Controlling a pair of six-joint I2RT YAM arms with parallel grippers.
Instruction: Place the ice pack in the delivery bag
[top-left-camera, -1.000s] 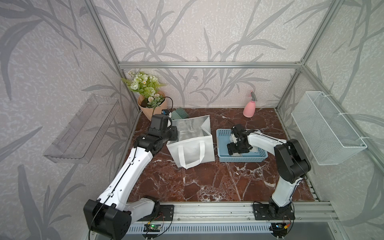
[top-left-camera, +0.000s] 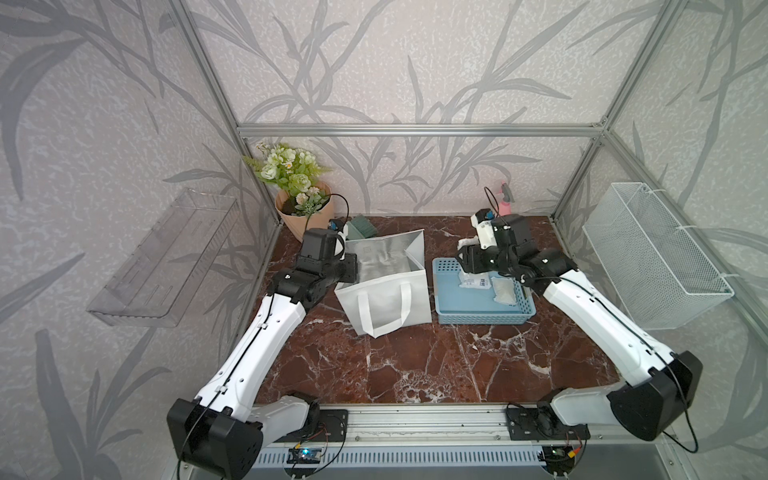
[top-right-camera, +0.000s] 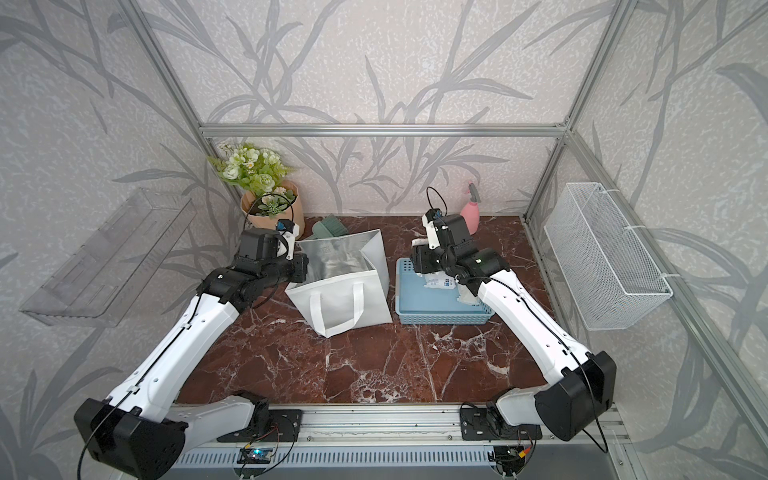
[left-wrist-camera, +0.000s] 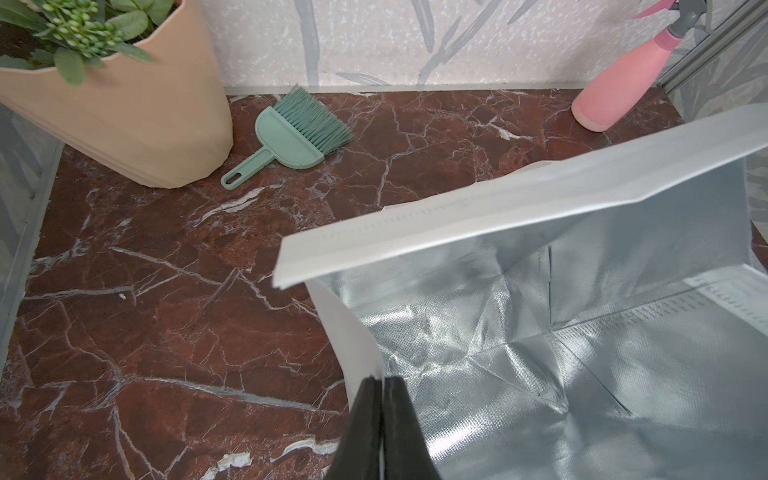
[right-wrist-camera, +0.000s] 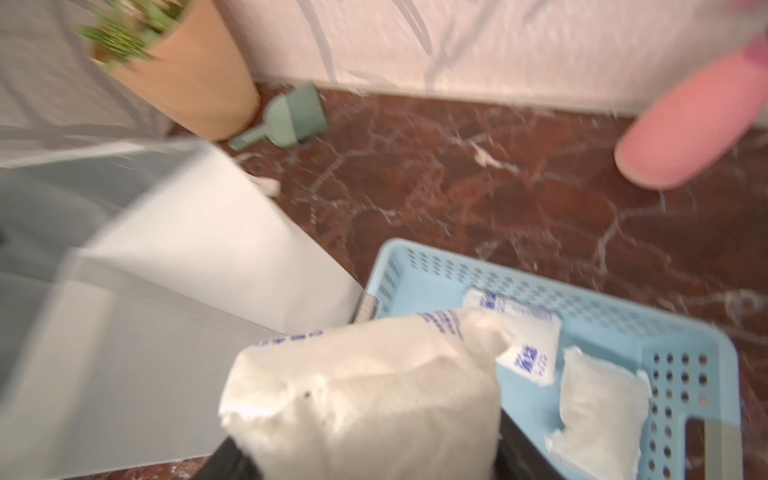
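Observation:
The delivery bag (top-left-camera: 392, 297) stands with its mouth spread, showing its silver lining (left-wrist-camera: 512, 376). At its left wall, my left gripper is shut with the thin white bag edge running in between its fingertips. A white ice pack (right-wrist-camera: 368, 392) with blue print fills the lower middle of the right wrist view. My right gripper is shut on it, its fingers mostly hidden behind the pack. It hangs above the blue basket, to the right of the bag.
In the blue basket (right-wrist-camera: 712, 344) lie more white packs, among them a printed one (right-wrist-camera: 520, 332) and a plain one (right-wrist-camera: 604, 408). Behind stand a potted plant (top-left-camera: 308, 209), a green brush (left-wrist-camera: 292, 140) and a pink spray bottle (left-wrist-camera: 628, 84). The front of the table is clear.
My right gripper has risen out of the basket and moved slightly left, carrying a white pack. The left arm is nearly still; the bag has shifted very slightly right.

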